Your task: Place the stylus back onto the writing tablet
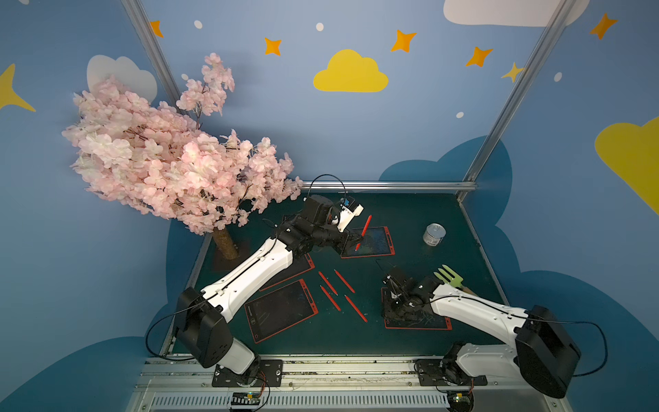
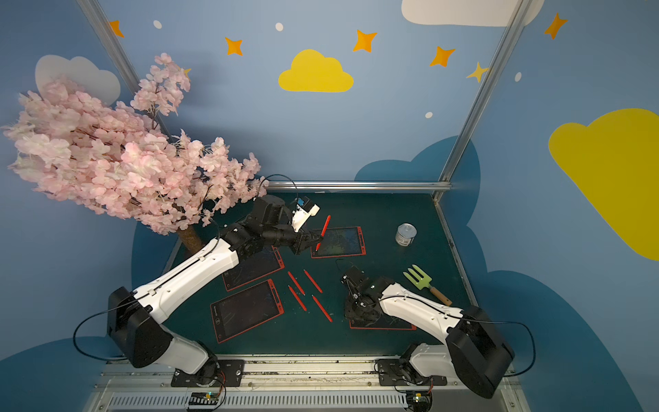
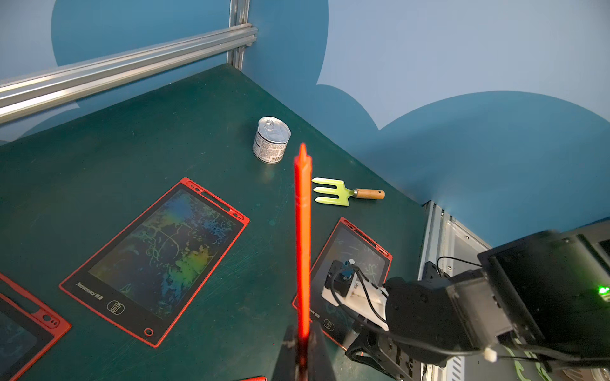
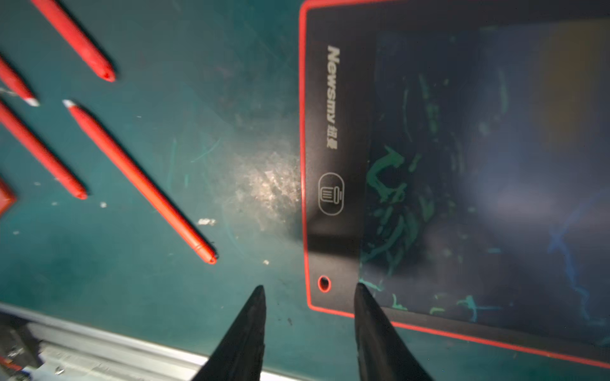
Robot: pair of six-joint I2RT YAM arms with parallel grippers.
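My left gripper is shut on a red stylus (image 3: pixel 303 235), held raised over the middle-back tablet (image 1: pixel 377 243), as the top views show. My right gripper hangs low over the left edge of the front-right tablet (image 4: pixel 483 177), fingers apart with nothing between them. Several red styluses lie on the green table just left of that tablet, the nearest (image 4: pixel 143 184) in the right wrist view. More tablets lie at the left, one at the front (image 1: pixel 281 310).
A tin can (image 1: pixel 434 235) stands at the back right, with a garden fork (image 2: pixel 418 276) in front of it. A blossom tree (image 1: pixel 224 243) fills the left. The green table (image 1: pixel 480 329) has metal rails along its edges.
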